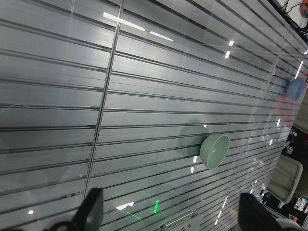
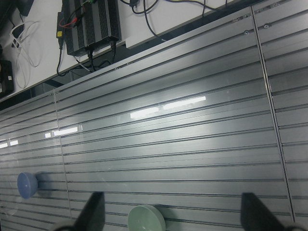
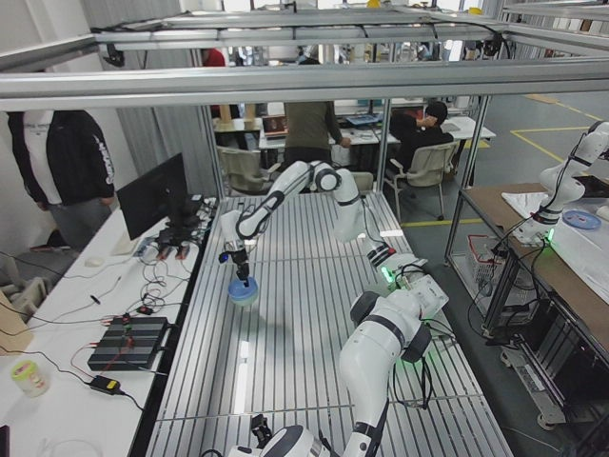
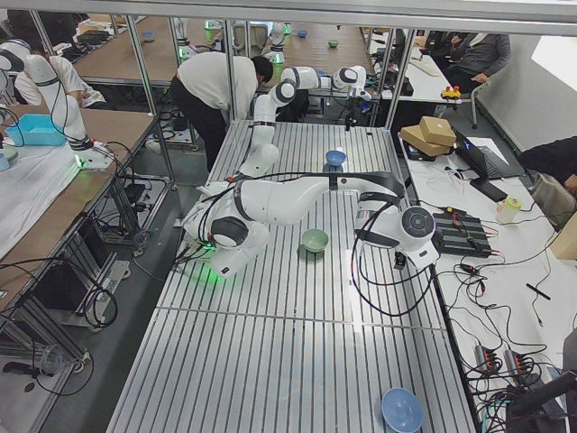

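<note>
In the camera left view, the far arm's dark gripper (image 3: 244,278) is over and close to a blue bowl (image 3: 242,293); whether they touch is unclear. The camera right view shows a green bowl (image 4: 315,239) mid-table and blue bowls behind (image 4: 334,157) and near the front (image 4: 399,410). In the left wrist view, my open left gripper is above the table, with a green bowl (image 1: 214,151) and blue bowl (image 1: 295,89) below. My right gripper also stands open, over a green bowl (image 2: 146,219), with a blue bowl (image 2: 27,185) to the left.
The slatted metal table (image 3: 219,381) has wide bare areas. Alongside it runs a white desk (image 3: 67,400) with a monitor, power units and cables. Aluminium frame bars (image 3: 304,81) cross above, and cables hang from the arms.
</note>
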